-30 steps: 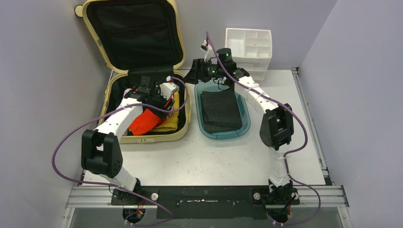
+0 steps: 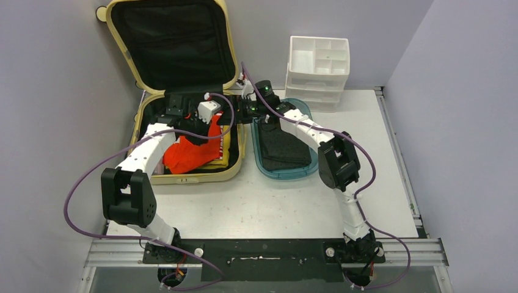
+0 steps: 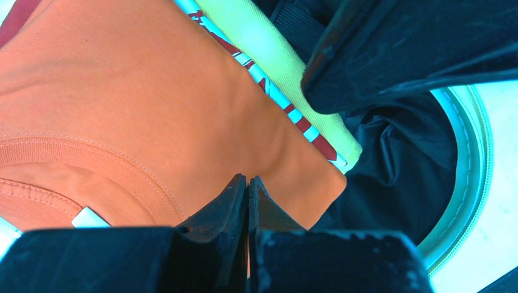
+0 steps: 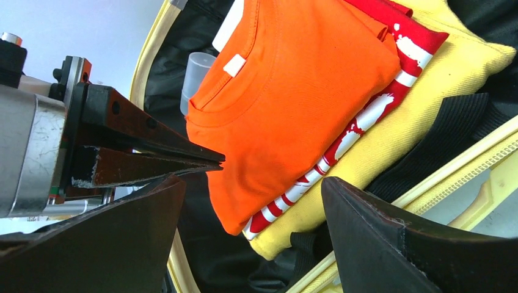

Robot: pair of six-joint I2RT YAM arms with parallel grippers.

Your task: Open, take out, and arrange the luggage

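Note:
The yellow suitcase (image 2: 196,177) lies open on the left, its lid leaning back. Inside, a folded orange shirt (image 4: 299,79) rests on top of a red-and-white garment (image 4: 354,128) and a yellow one (image 4: 397,143). Just over the orange shirt, my left gripper is shut with nothing between its tips. My right gripper is open above the suitcase's right side, its fingers apart and the clothes beneath, nothing held. To the right of the suitcase stands a blue basket (image 2: 287,174) with a dark folded cloth (image 2: 284,146) in it.
A white drawer unit (image 2: 317,67) stands behind the basket. In the suitcase, a translucent bottle (image 4: 196,76) lies beside the orange shirt. The two grippers are close together over the suitcase. The table's front and right are clear.
My right arm has come left and lower, from above the basket's back to the suitcase. The left gripper has shifted slightly left, and more of the orange shirt shows flat. Its fingers then came together just above the orange shirt and caught none of the cloth.

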